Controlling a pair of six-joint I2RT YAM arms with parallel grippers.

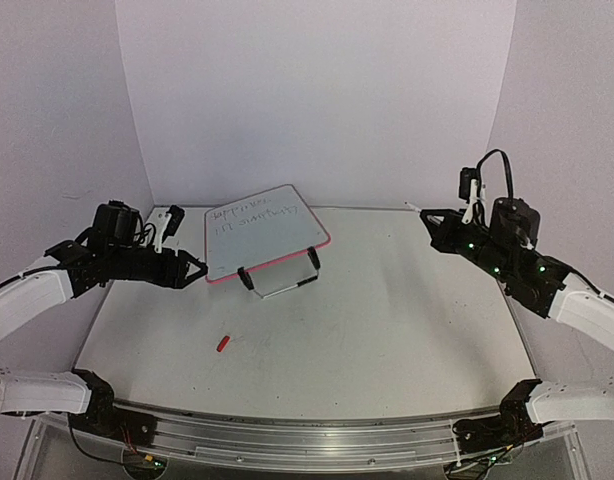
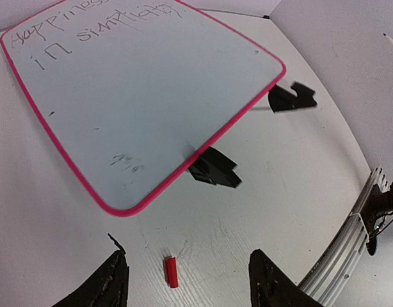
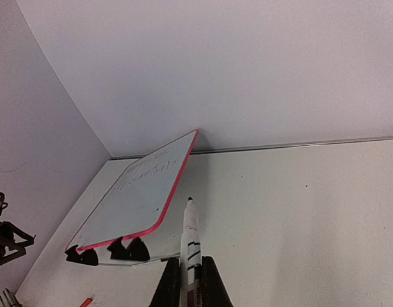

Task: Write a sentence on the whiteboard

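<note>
The whiteboard (image 1: 262,255), pink-rimmed, is tipped far back near the rear wall, its black feet (image 1: 314,259) tilted up at the front edge. Handwriting on it (image 2: 94,25) reads "Happiness in simplicity", with a few small dark marks lower down. To the left of the board, apart from its lower left corner or just touching it (I cannot tell), is my left gripper (image 1: 197,268), open and empty, its fingers (image 2: 113,281) spread wide. Away to the right, my right gripper (image 1: 433,222) is shut on a white marker (image 3: 191,240), dark tip outward and uncapped.
A small red cap (image 1: 223,343) lies on the white table in front of the board. A thin rod with a dark end (image 1: 292,288) shows below the feet. The table's middle and right are clear; walls (image 1: 317,100) enclose the back and sides.
</note>
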